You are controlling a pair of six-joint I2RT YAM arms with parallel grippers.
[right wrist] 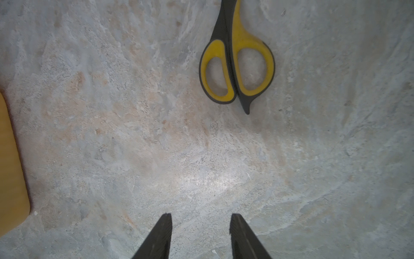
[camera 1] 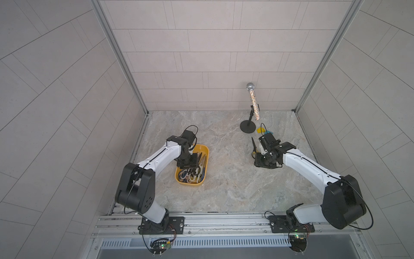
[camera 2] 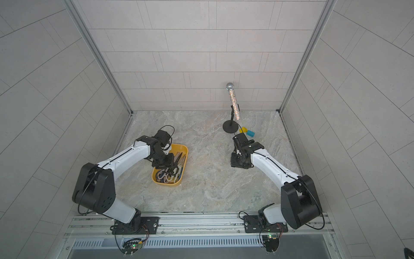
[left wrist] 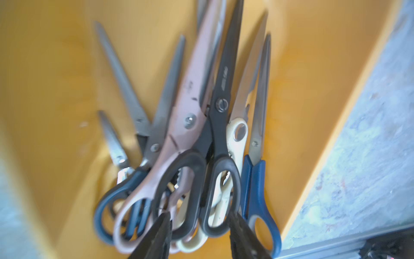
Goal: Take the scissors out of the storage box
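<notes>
Several scissors lie handles-forward in the yellow storage box [camera 1: 207, 160], among them black scissors [left wrist: 222, 105], pink scissors [left wrist: 189, 120] and white-handled ones [left wrist: 237, 129]. Over the black handle loops stands my left gripper, open, with its fingers [left wrist: 160, 235] apart; whether they reach down to the handles I cannot tell. Yellow-and-black scissors [right wrist: 232, 51] rest on the table at the right, outside the box. My right gripper hovers above the bare table near those handles, its fingers apart and nothing between them.
A glittery microphone on a black base stands at the back right. Close to it lie a yellow object [camera 2: 243, 129] and a blue object [camera 2: 250, 134]. Open table separates the two arms.
</notes>
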